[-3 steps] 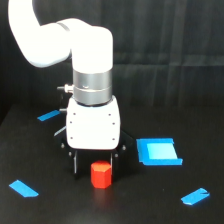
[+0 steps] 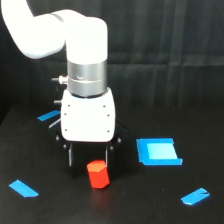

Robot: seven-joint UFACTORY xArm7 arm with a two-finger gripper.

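A red block (image 2: 98, 174) rests on the dark tabletop near the front, its faces turned at an angle. My white gripper (image 2: 91, 158) points down just above and behind it in the picture. Its thin dark fingers stand wide apart, with the block low between them and closer to the right one. I cannot tell whether either finger touches the block.
A pale blue square framed in blue tape (image 2: 161, 151) lies to the right of the gripper. Strips of blue tape mark the table at front left (image 2: 23, 188), front right (image 2: 195, 196) and back left. Otherwise the table looks clear.
My arm and gripper have shifted slightly left and up in the view. The red block now shows turned and a touch further left.
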